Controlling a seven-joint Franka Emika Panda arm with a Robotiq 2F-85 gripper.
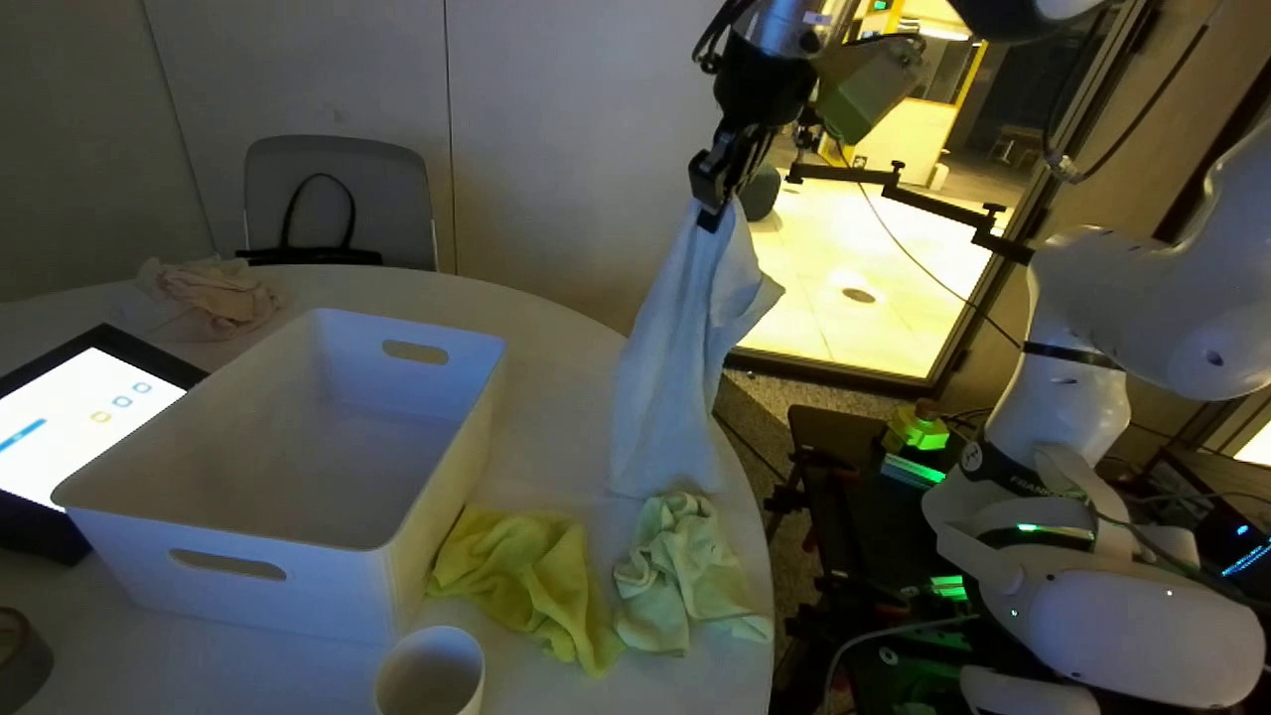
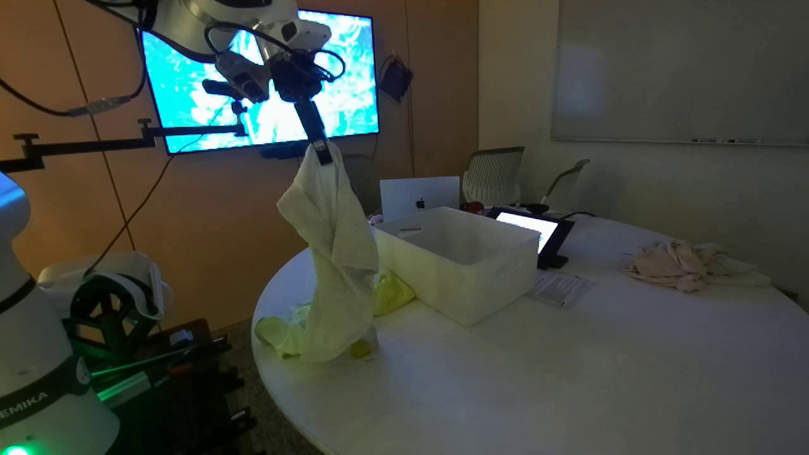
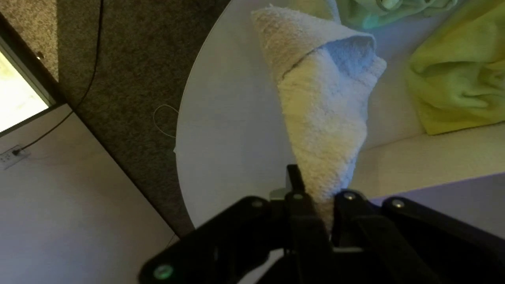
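Observation:
A white cloth point(image 1: 685, 346) hangs stretched downward from my gripper point(image 1: 712, 214), which is shut on its upper end. In the wrist view the cloth point(image 3: 326, 109) runs out from between the dark fingers, with a folded-over flap at its far part. On the table, a yellow cloth point(image 1: 524, 578) lies crumpled against the white bin point(image 1: 399, 560). Beside it rests a pale green cloth point(image 1: 685, 578), close to the table's edge. The second exterior view has the hanging white cloth point(image 2: 334, 250) in front of part of both. Empty inside, the bin stands left of my gripper.
A white cup point(image 1: 431, 679) stands by the bin's near corner. Left of the bin is a lit tablet point(image 1: 83, 411); pinkish cloths point(image 1: 220, 298) lie at the back left. Much of the table point(image 2: 531, 371) is bare in the second exterior view.

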